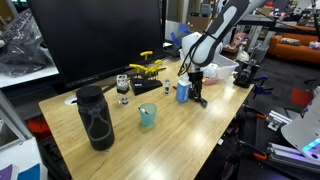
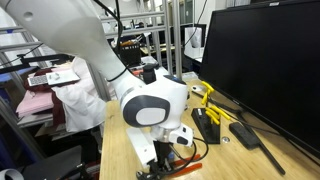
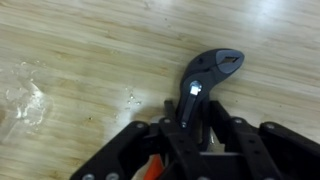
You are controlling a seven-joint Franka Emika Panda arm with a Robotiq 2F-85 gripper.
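Observation:
My gripper is low over the wooden table in the wrist view, shut on the dark head of red-handled pliers. The pliers' dark jaws, with a gap between them, stick out past the fingertips. The pliers' red handle (image 3: 154, 167) shows beneath the fingers. In exterior view 1 the gripper (image 1: 198, 99) is beside a blue object (image 1: 182, 92), near the table's right side. From exterior view 2, the white arm hides much of the grip, and the red handle (image 2: 186, 171) lies next to it.
A clear, crinkled object (image 3: 22, 98) is left of the gripper. Farther left stand a teal cup (image 1: 148, 115) and a tall black cylinder (image 1: 96, 120). A yellow rack (image 1: 146, 75) and a white bin (image 1: 212, 74) are behind. The table's front middle is bare.

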